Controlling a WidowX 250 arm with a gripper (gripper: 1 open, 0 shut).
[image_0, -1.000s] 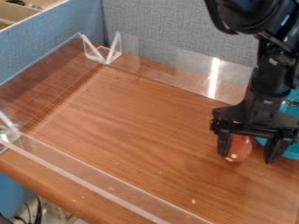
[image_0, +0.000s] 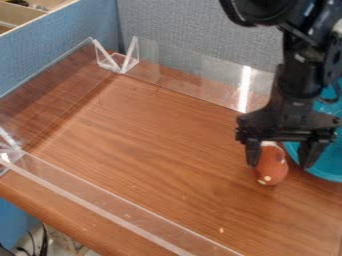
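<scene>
My black gripper (image_0: 281, 150) hangs at the right of the table, open, its two fingers pointing down just over a small red-orange object (image_0: 271, 172) with a pale spot, which stands on the wooden surface. The upper part of that object is partly behind the gripper. A teal container (image_0: 325, 163) sits at the right edge behind the gripper, largely hidden by it.
The wooden table (image_0: 147, 140) is bare across its middle and left. Clear plastic walls line its edges, with white brackets at the corners. A grey panel stands at the back, and cables hang at the lower left.
Over the last second the gripper has risen slightly and shifted a little, uncovering more of the red-orange object, which stays in about the same place.
</scene>
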